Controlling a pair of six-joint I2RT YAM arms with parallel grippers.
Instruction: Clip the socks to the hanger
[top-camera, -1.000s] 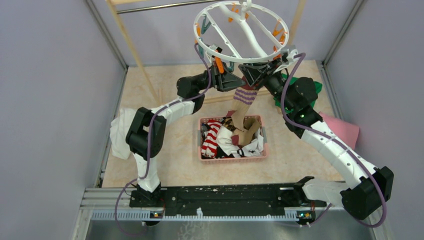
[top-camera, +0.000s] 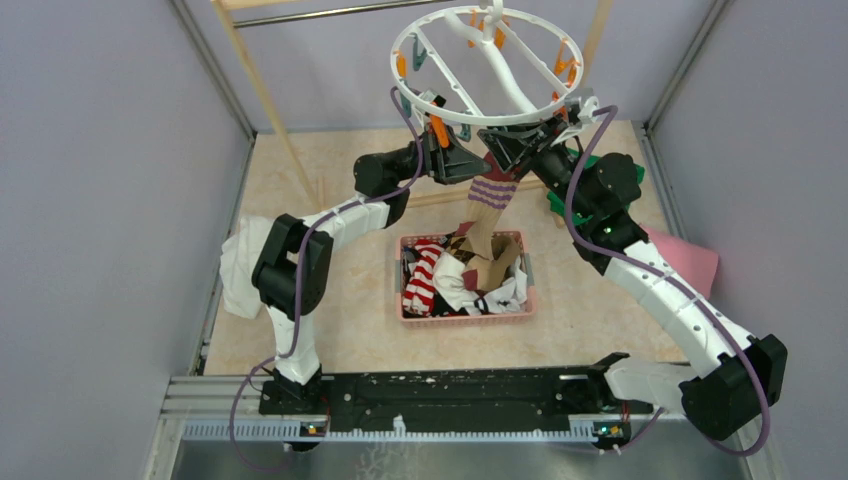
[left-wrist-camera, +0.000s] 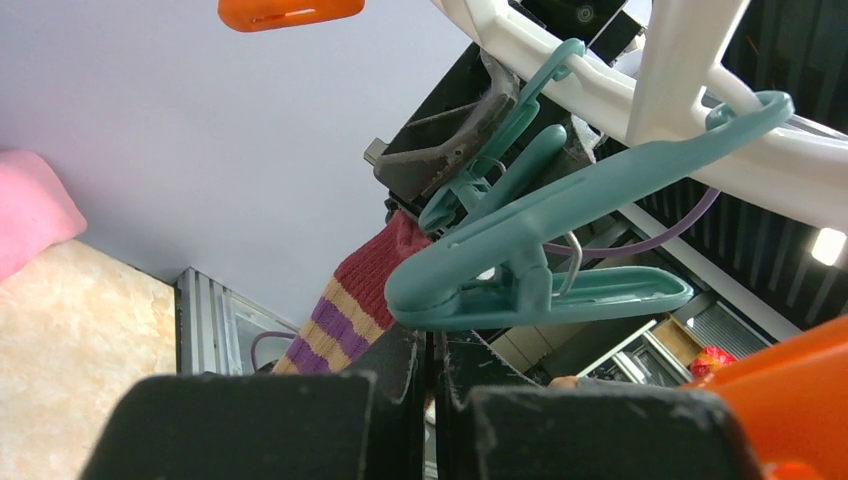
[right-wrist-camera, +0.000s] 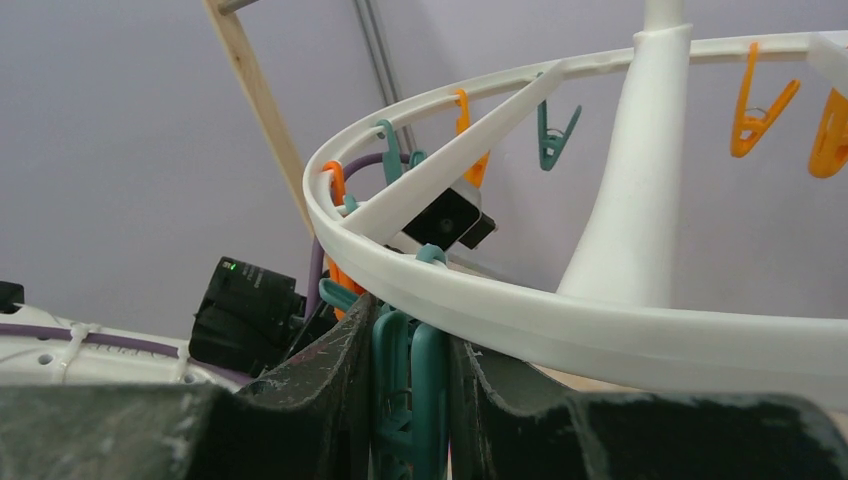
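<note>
A beige sock (top-camera: 489, 205) with purple stripes and a dark red cuff hangs below the white ring hanger (top-camera: 455, 119). My right gripper is shut on a green clip (right-wrist-camera: 409, 385) under the rim, close above the cuff. Beside the cuff, my left gripper (top-camera: 484, 168) is shut. The striped sock (left-wrist-camera: 350, 310) passes behind its fingers (left-wrist-camera: 385, 375) in the left wrist view; whether cloth is pinched between the tips is hidden. Another green clip (left-wrist-camera: 560, 225) hangs in front of these tips and covers part of the cuff.
A pink basket (top-camera: 466, 322) of several socks stands below. More orange and green clips hang around the rim, an orange clip (top-camera: 439, 131) very near my left gripper. White cloth (top-camera: 243, 270) lies left, a pink item (top-camera: 685, 262) right.
The hanger ring has swung slightly right in the top view, and the sock has shifted a little with it. Both arms look nearly still.
</note>
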